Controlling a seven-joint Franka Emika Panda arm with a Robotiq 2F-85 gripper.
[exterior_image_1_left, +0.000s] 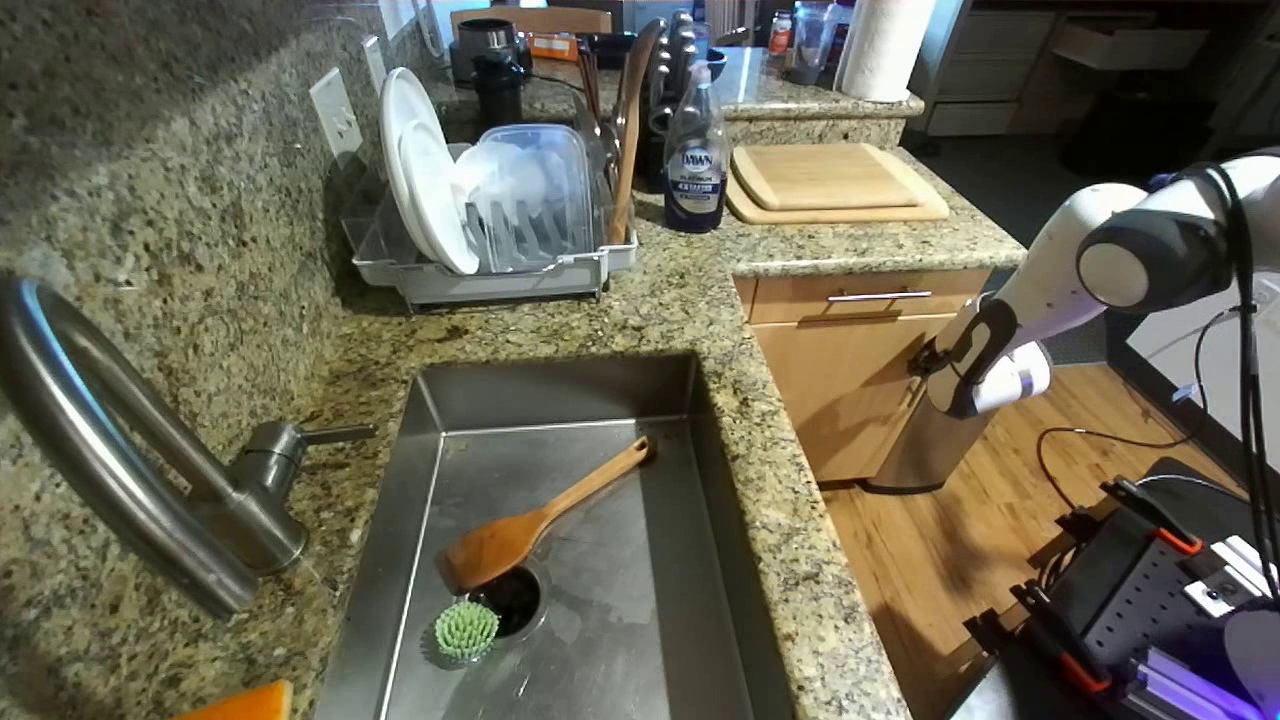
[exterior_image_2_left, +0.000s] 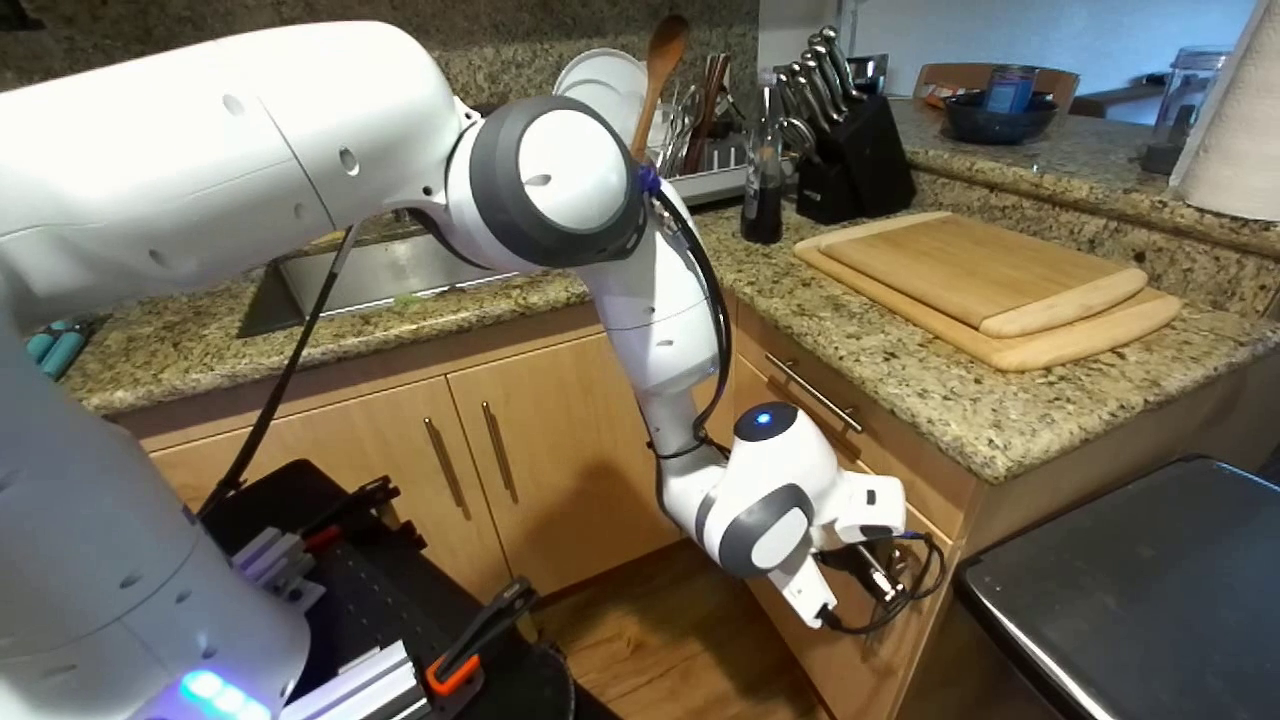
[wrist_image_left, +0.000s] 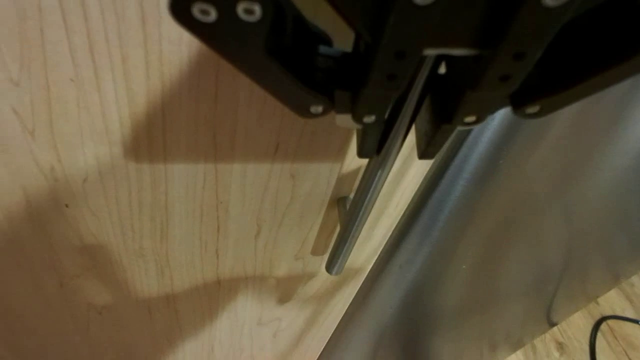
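Observation:
A steel bar handle runs along the pale wooden cabinet door, close to the door's edge. My gripper is shut on this bar, one dark finger on either side, and the bar's end sticks out past the fingertips. From outside, the gripper is low against the door under the counter corner, its fingers partly hidden by its body and cables. The door looks flush with the cabinet front below the drawer.
A steel appliance side stands right beside the door edge. Above are the granite counter and stacked cutting boards. A dark-topped bin or appliance stands to the right. Open wooden floor lies before the cabinet.

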